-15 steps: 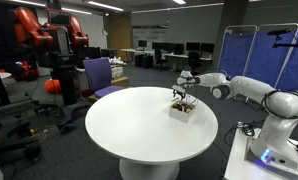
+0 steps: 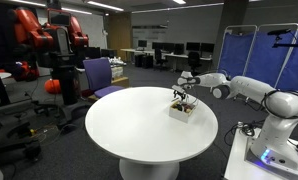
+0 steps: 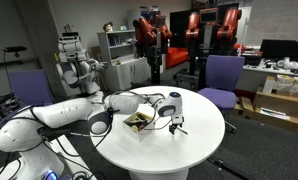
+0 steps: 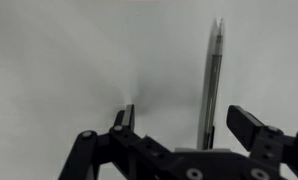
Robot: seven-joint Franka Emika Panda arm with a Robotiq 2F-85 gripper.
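A slim clear pen [image 4: 211, 85] lies on the white table, its tip toward the top of the wrist view. My gripper is open above it, and the pen's lower part lies across the gap, closer to the right finger [image 4: 243, 126]. The left finger [image 4: 126, 118] stands well apart from it. In exterior view 2 the gripper [image 3: 174, 128] hangs low over the tabletop, beside the open box [image 3: 142, 121]. The pen is too small to make out surely there.
The box [image 2: 180, 115] holds several small items and stands close to the gripper. Most of the round white table [image 2: 139, 120] is bare. A purple chair [image 3: 221, 80] stands just beyond its edge.
The end of the arm has come down very slightly near the box. The box and table look unchanged.
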